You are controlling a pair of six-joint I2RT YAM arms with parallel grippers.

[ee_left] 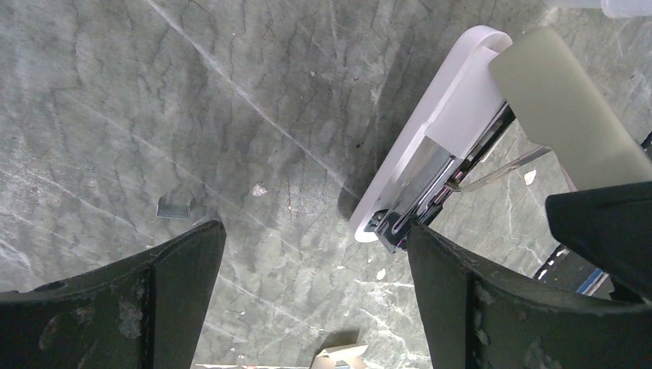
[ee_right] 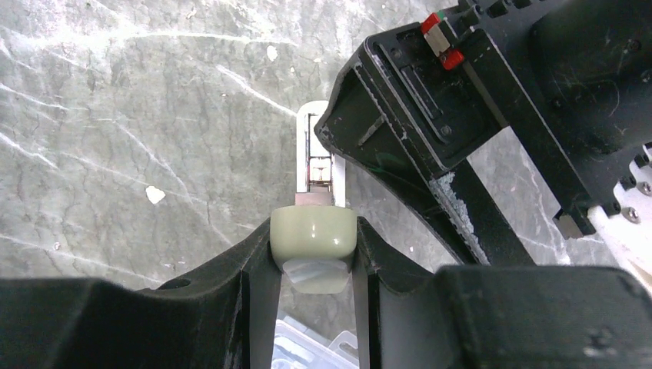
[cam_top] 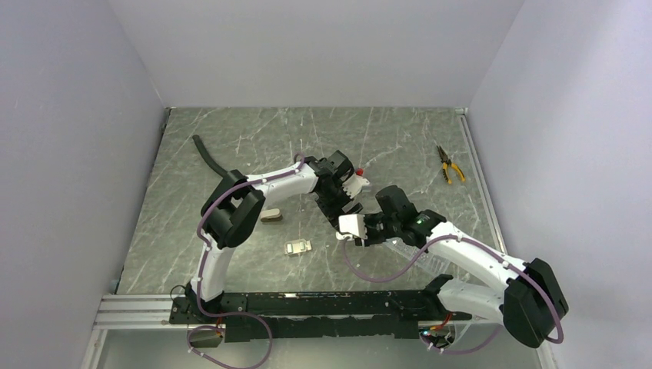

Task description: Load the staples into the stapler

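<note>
The stapler [ee_left: 461, 108] lies with its pale lilac base on the table and its grey-beige top cover [ee_left: 573, 108] swung up, so the metal channel [ee_left: 419, 192] shows. My right gripper is shut on that cover, seen end-on in the right wrist view. My left gripper stands open with nothing between its fingers; the tip of its right-hand finger [ee_left: 461, 300] is close by the stapler's front end. Whether they touch, I cannot tell. A small short piece [ee_left: 174, 207], perhaps a staple strip, rests on the table. Whether the channel holds staples is unclear.
A small pale box [cam_top: 297, 247] and a beige block [cam_top: 271, 216] sit left of the grippers. Clear plastic trays [cam_top: 434, 263] lie under the right arm. Pliers [cam_top: 446, 163] are at the right, a dark tube [cam_top: 206, 156] at the left. Free table stretches across the back.
</note>
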